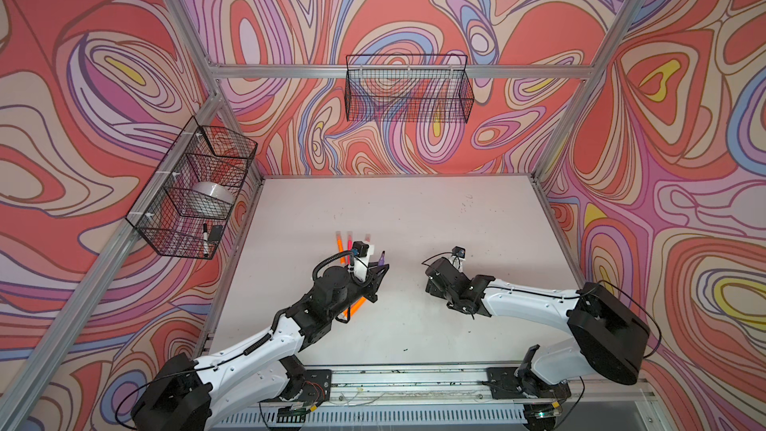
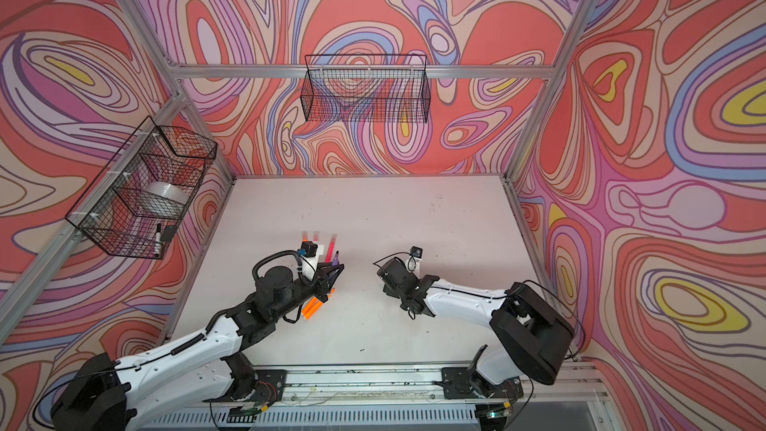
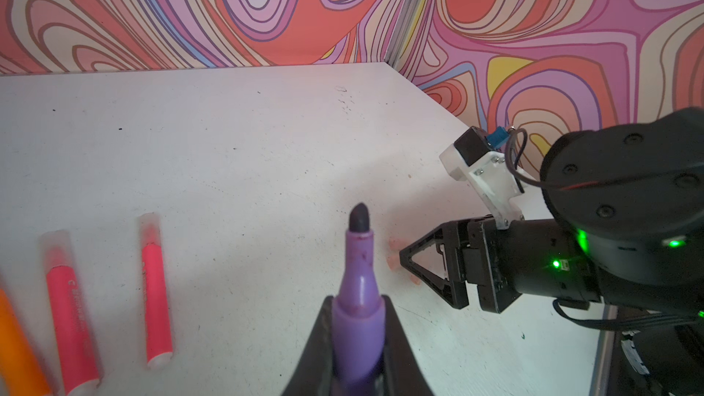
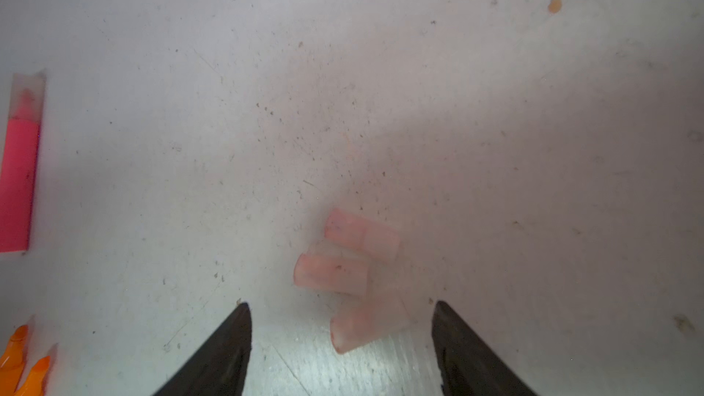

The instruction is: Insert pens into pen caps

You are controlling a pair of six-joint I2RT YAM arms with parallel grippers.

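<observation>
A purple pen (image 3: 358, 315) with a bare dark tip stands nearly upright in the left wrist view, gripped by my left gripper. Three translucent pinkish caps lie loose on the table in the right wrist view: an upper cap (image 4: 362, 234), a middle cap (image 4: 331, 273) and a lower cap (image 4: 368, 322). My right gripper is open over them, with the lower cap between its fingers in that view and no contact visible. To the left lie pink pens (image 3: 71, 326) (image 3: 155, 293) with clear caps on their ends.
Two orange pens (image 4: 13, 352) (image 4: 35, 377) show uncapped tips at the lower left of the right wrist view. Another orange pen (image 3: 18, 348) lies left of the pink ones. The back of the table (image 1: 399, 203) is clear. Wire baskets (image 1: 408, 95) hang on the frame, away from the arms.
</observation>
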